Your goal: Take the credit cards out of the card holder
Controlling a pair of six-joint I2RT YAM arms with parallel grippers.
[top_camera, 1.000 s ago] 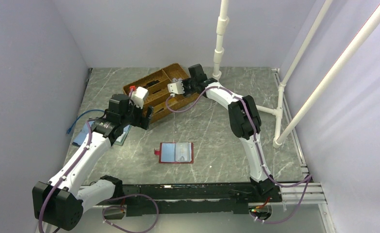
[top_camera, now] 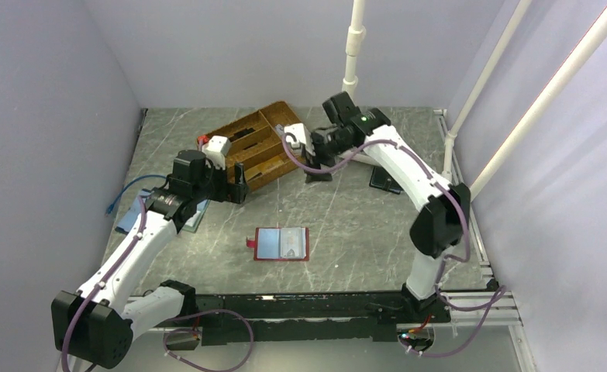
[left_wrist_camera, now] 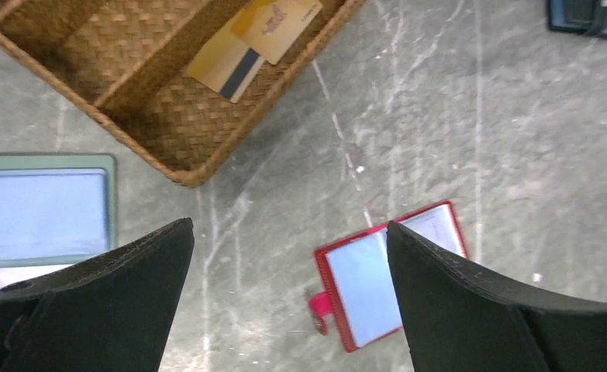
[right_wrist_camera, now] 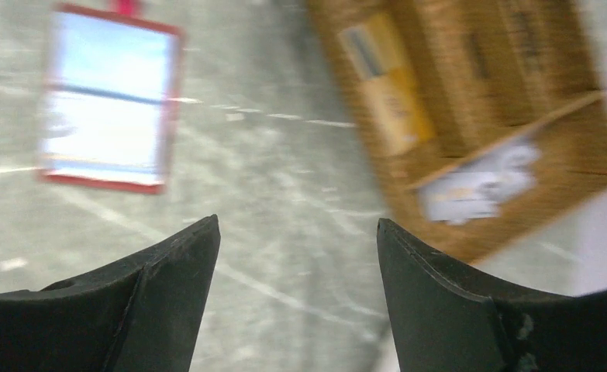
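The red card holder [top_camera: 267,243] [left_wrist_camera: 362,287] [right_wrist_camera: 105,136] lies open on the front middle of the table, with pale blue and clear panels; whether cards are inside is unclear. Gold cards [left_wrist_camera: 277,27] [right_wrist_camera: 401,112] lie in a compartment of the wooden organiser. My left gripper [top_camera: 236,184] is open, empty, above the table at the organiser's front left. My right gripper [top_camera: 315,172] is raised at the organiser's right front, fingers apart with nothing seen between them; the right wrist view is blurred.
The wooden organiser [top_camera: 274,108] stands at the back. A green-edged holder [left_wrist_camera: 108,201] lies at the left, and a dark object [top_camera: 385,182] at the right. White pipes [top_camera: 505,35] line the back and right. The table round the red holder is clear.
My right arm has lifted and swung right and forward, out of the organiser, uncovering the dark object at the right. My left gripper has shifted slightly; the red holder is unchanged.
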